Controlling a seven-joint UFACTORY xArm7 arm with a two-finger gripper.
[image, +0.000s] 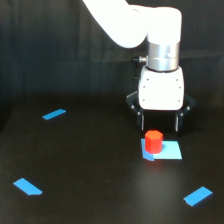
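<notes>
The white robot arm comes down from the top, ending in a gripper (160, 122) whose two dark fingers stand apart, open, with nothing seen between them. Below and slightly in front of it, a small red block (153, 142) sits on the left part of a light blue square (170, 150).
Blue tape strips lie on the black table: one at the back left (54, 114), one at the front left (27, 186), one at the front right (197, 196). The left and front of the table (100, 180) are otherwise clear.
</notes>
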